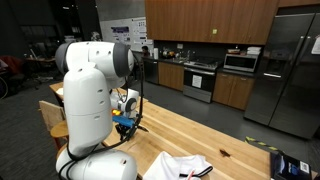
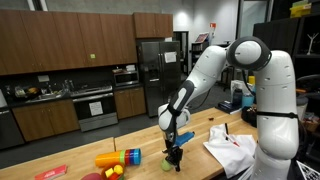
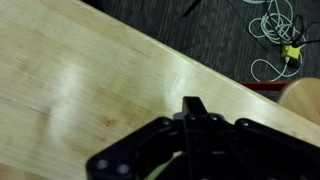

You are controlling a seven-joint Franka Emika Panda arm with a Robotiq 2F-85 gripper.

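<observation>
My gripper point(image 2: 174, 163) is low over the wooden table point(image 1: 205, 137), near its left edge in exterior view 1. In the wrist view the dark fingers point(image 3: 193, 107) stand close together at the bottom, shut, with nothing visible between them. A round green thing point(image 2: 168, 164) is right beside the gripper in exterior view 2; whether they touch I cannot tell. A sliver of yellow-green point(image 3: 165, 166) shows below the fingers in the wrist view, mostly hidden by the gripper.
An orange, blue and yellow block-like object point(image 2: 118, 157) and several red round things point(image 2: 97, 174) lie on the table. A white cloth point(image 1: 180, 166) is spread elsewhere. A round wooden seat point(image 3: 303, 98) and loose cables point(image 3: 275, 28) are beyond the table edge. The table's middle has bare room.
</observation>
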